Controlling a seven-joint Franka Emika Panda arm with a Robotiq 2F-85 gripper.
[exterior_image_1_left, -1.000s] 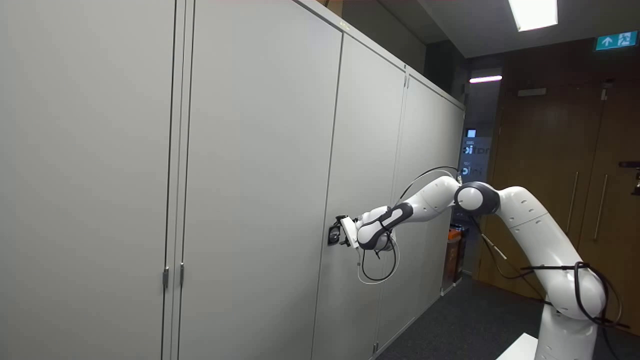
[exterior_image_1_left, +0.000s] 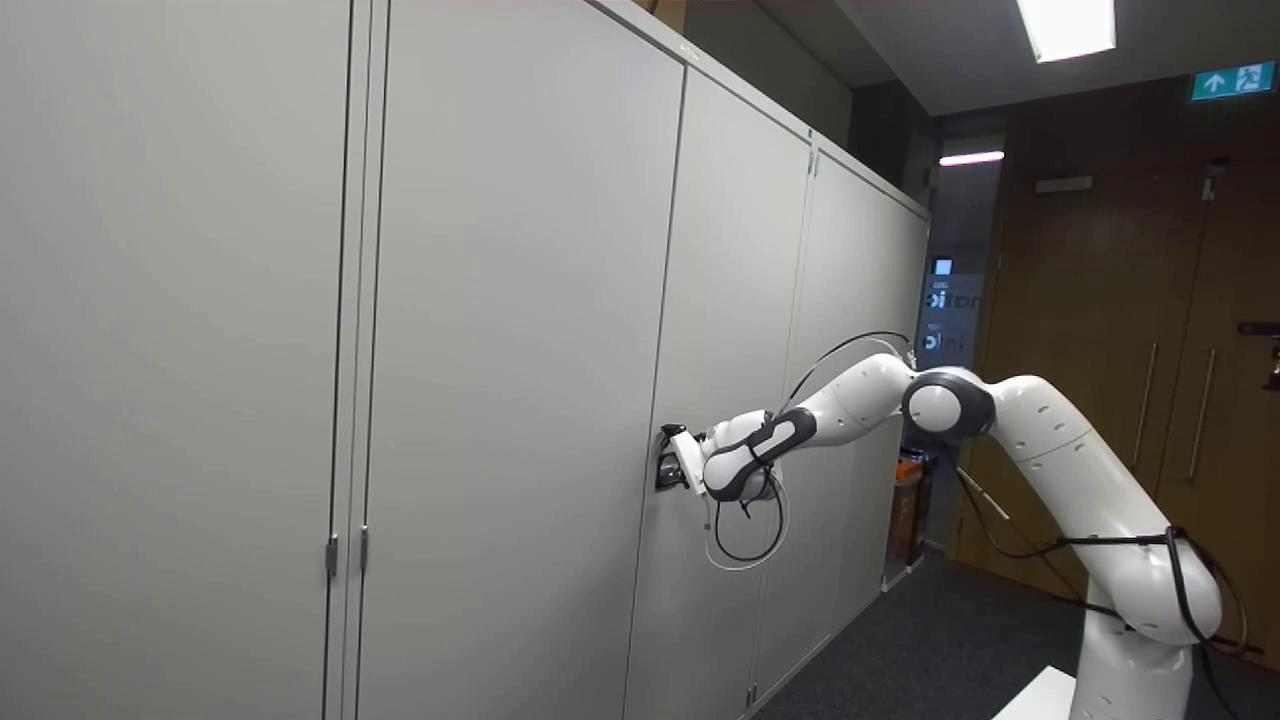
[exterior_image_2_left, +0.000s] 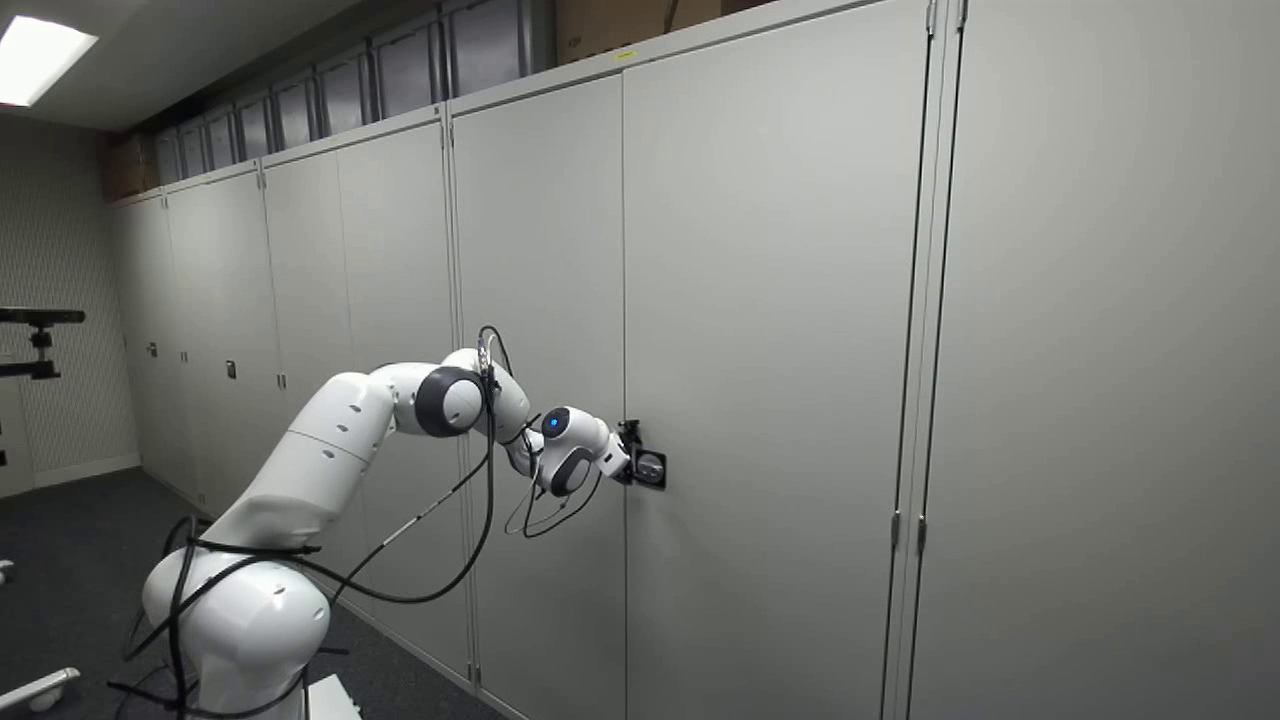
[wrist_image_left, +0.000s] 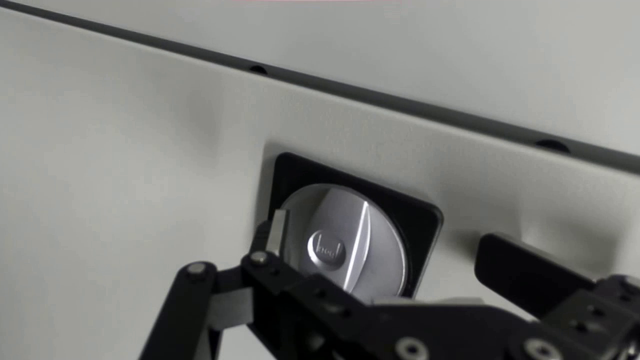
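Observation:
A round silver turn-knob (wrist_image_left: 336, 234) with a raised central grip sits in a black square plate (wrist_image_left: 423, 219) on the grey cabinet door (wrist_image_left: 120, 156). In the wrist view my gripper is open over it. One finger (wrist_image_left: 277, 231) overlaps the knob's left edge; the other (wrist_image_left: 528, 273) lies right of the plate, over bare door. Whether either finger touches the knob or door I cannot tell. The gripper's linkage hides the knob's lower edge. From the side, the gripper (exterior_image_2_left: 630, 452) is right up against the door, next to the knob (exterior_image_2_left: 649, 468).
A narrow seam (wrist_image_left: 384, 102) between two doors runs just beyond the knob plate. More tall grey cabinets (exterior_image_2_left: 300, 276) continue along the wall. Black cables (exterior_image_2_left: 486, 516) hang from the arm. Dark floor (exterior_image_1_left: 924, 648) lies clear in front of the cabinets.
In exterior view 1, my gripper has moved left, closer to the cabinet door and over the knob plate, hiding more of it. The door looks unchanged.

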